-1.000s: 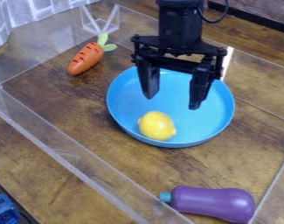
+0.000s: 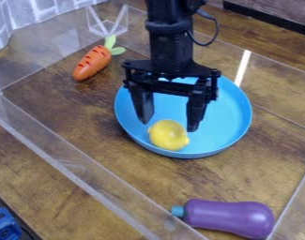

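My black gripper (image 2: 169, 111) hangs over a blue bowl (image 2: 225, 122), its two fingers apart and pointing down. Inside the bowl, toward the front left, a yellow lemon-like object (image 2: 169, 136) lies just below the gap between the fingers. I see nothing held between them.
A toy carrot (image 2: 92, 64) lies on the wooden table at the back left. A purple eggplant (image 2: 236, 217) lies at the front right. Clear plastic strips or walls cross the left side, and a blue item (image 2: 2, 225) sits at the bottom-left corner.
My gripper has moved left and somewhat downward in the view, to over the yellow object. The objects look unmoved.
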